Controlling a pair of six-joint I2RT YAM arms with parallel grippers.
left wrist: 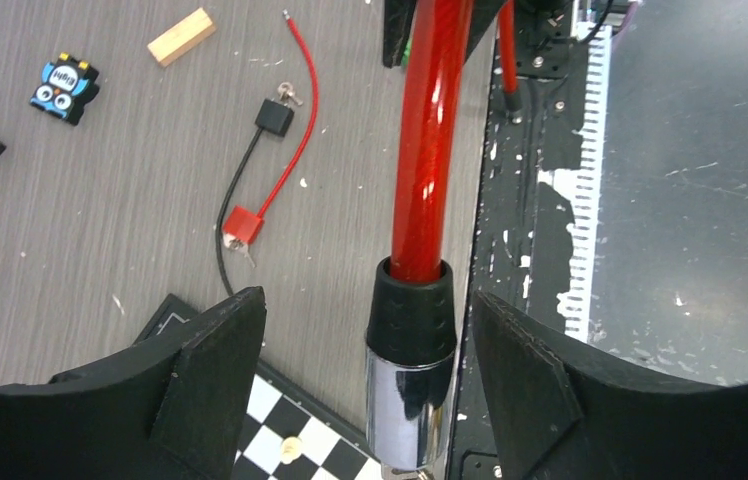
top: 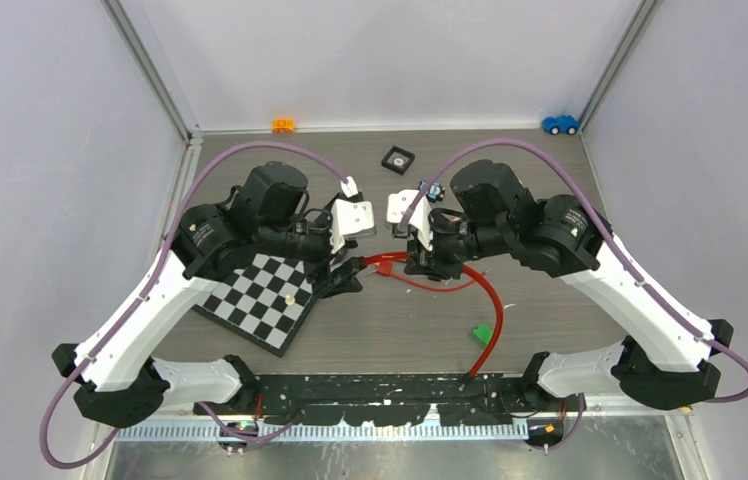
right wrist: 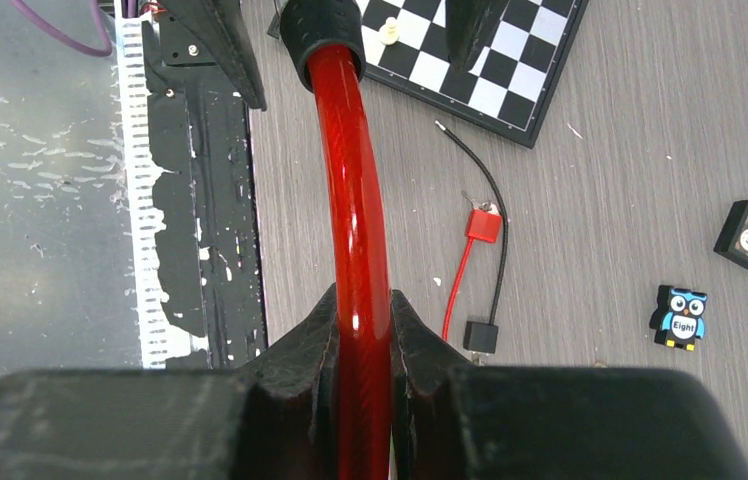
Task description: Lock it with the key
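Observation:
A thick red cable lock [right wrist: 355, 220] is clamped between the fingers of my right gripper [top: 412, 268], near its end. That end, a black collar and silver lock head [left wrist: 408, 400], points into the gap of my left gripper. The left fingers [left wrist: 220, 350] stand apart on either side of the head; in this wrist view bare gaps show along both sides. A bit of key-like metal [left wrist: 405, 474] shows at the bottom edge below the head, mostly cut off.
On the table lie a small red padlock [right wrist: 484, 224], a small black padlock [right wrist: 481, 336], a chessboard [top: 260, 300], an owl toy [right wrist: 679, 317], a wooden block [left wrist: 181, 37] and a black box [top: 398, 159]. Both arms are close together over the middle.

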